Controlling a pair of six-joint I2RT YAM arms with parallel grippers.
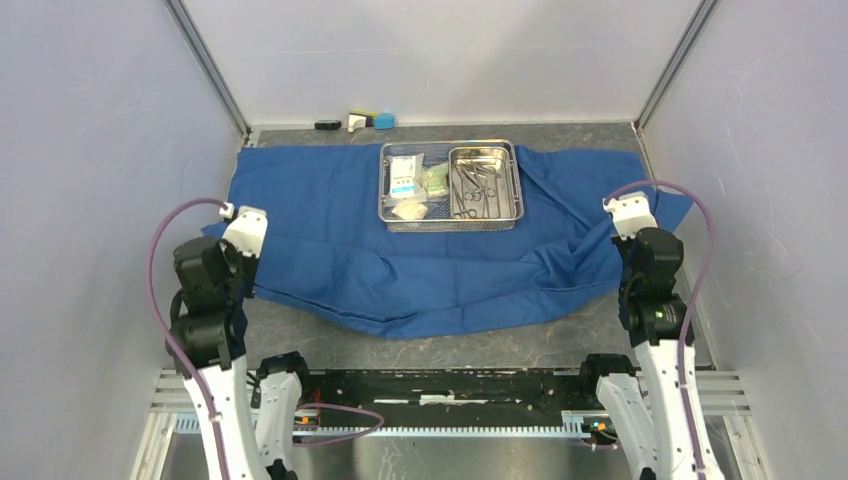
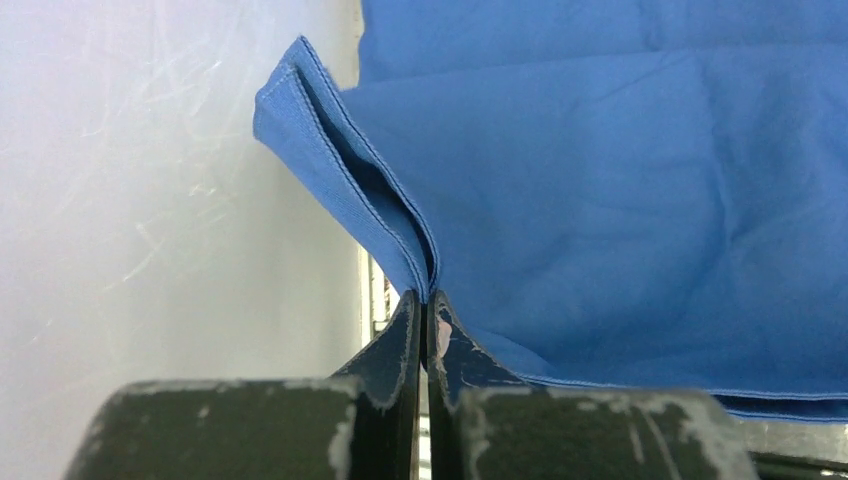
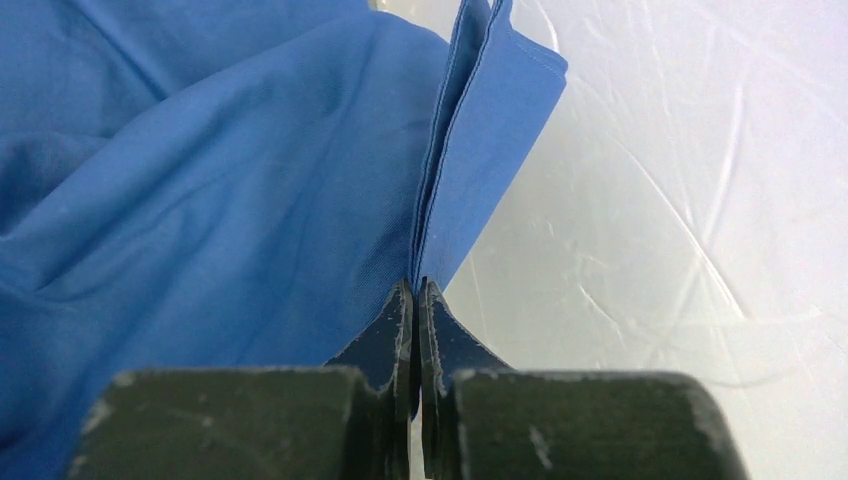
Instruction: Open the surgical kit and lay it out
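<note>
A blue cloth [image 1: 400, 285] lies spread over the table, its front part drawn wide between my two arms. In the left wrist view, my left gripper is shut on a hemmed edge of the cloth [image 2: 580, 200], and a folded flap sticks up beyond the fingertips. My right gripper is likewise shut on the edge of the cloth [image 3: 250, 220] at the other side, by the right wall. On the cloth's back middle stands a wire mesh basket [image 1: 450, 225]. It holds a metal tray [image 1: 452, 180] of scissor-like instruments and white packets [image 1: 405, 178].
Walls close in at the left [image 1: 90, 150] and right [image 1: 770, 150], near both grippers. Small black, white and blue items [image 1: 384, 121] sit behind the cloth. Bare grey table [image 1: 500, 348] shows along the front.
</note>
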